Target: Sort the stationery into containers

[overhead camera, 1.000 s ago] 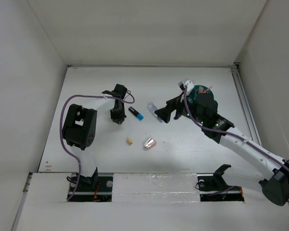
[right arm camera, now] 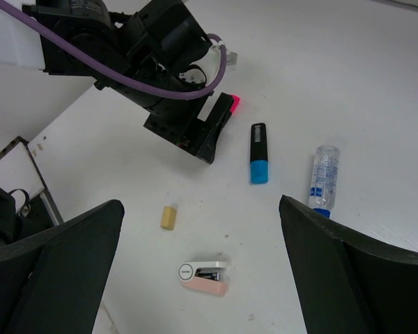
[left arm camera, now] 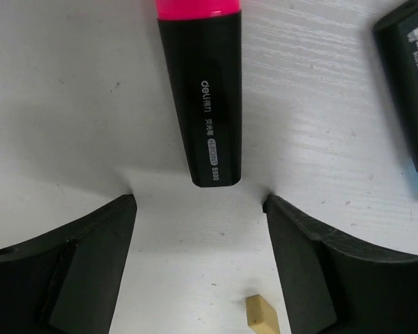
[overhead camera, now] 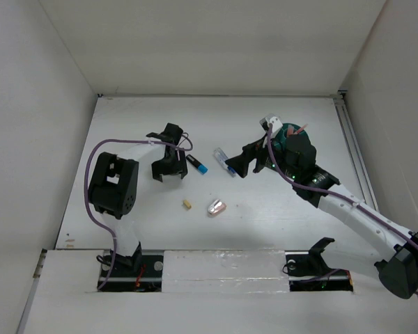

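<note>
My left gripper is open, its fingers standing apart on either side of the black end of a pink-and-black highlighter (left arm camera: 209, 97), with clear gaps and no contact. In the top view this gripper (overhead camera: 171, 177) hides the highlighter; its pink end (right arm camera: 235, 102) peeks out in the right wrist view. Also open is my right gripper, nothing between its fingers, raised near a green container (overhead camera: 284, 131) that holds several pens. A black-and-blue marker (overhead camera: 196, 164) lies right of the left gripper. Farther right lies a clear blue-ended tube (overhead camera: 224, 161).
Nearer the front lie a small tan block (overhead camera: 187, 204) and a pink-and-white stapler-like piece (overhead camera: 217, 207). The white table's back middle and its front right look free. The right arm partly covers the green container.
The left gripper's fingers were close together in the earlier top view and are now spread apart. Everything else, including the right arm, looks the same.
</note>
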